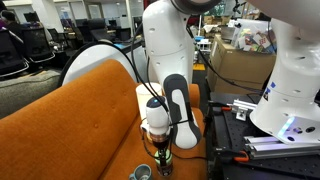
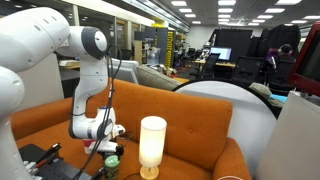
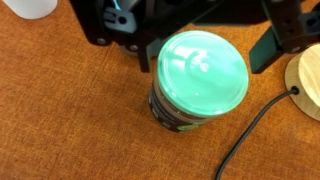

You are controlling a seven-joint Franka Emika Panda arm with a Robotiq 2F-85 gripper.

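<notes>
A dark jar with a mint-green lid stands upright on the orange couch seat, in the middle of the wrist view. My gripper is open over it, with one dark finger on either side of the lid. Whether the fingers touch the jar cannot be told. In exterior view 2 the jar shows just below my gripper. Exterior view 1 has my gripper low over the seat, largely covering the jar.
A lit lamp stands close by; its round wooden base and a black cord lie beside the jar. A grey cup is near the jar. The couch back rises behind.
</notes>
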